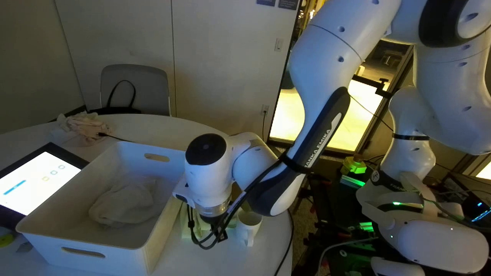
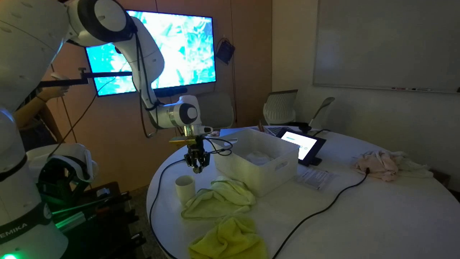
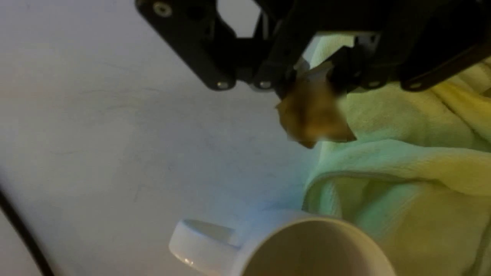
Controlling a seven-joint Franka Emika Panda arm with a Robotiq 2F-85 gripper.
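My gripper is shut on a small brown, crumpled-looking piece (image 3: pixel 315 112), which juts out below the fingers and is blurred. In exterior view 2 the gripper (image 2: pixel 197 167) hangs above the table, just beyond a white mug (image 2: pixel 185 189) and close to the near side of the white bin (image 2: pixel 276 175). The mug (image 3: pixel 207 250) stands upright, its handle to the left in the wrist view. Beside it lies a pale green-yellow towel (image 3: pixel 405 184). In exterior view 1 the arm hides most of the gripper, and the piece cannot be made out.
A whitish cloth (image 1: pixel 124 202) lies inside the bin. A brighter yellow towel (image 2: pixel 230 241) is at the near table edge. Farther off are a lit tablet (image 2: pixel 302 144) and a pinkish cloth (image 2: pixel 377 164). A black cable (image 2: pixel 321 210) crosses the otherwise clear right side of the table.
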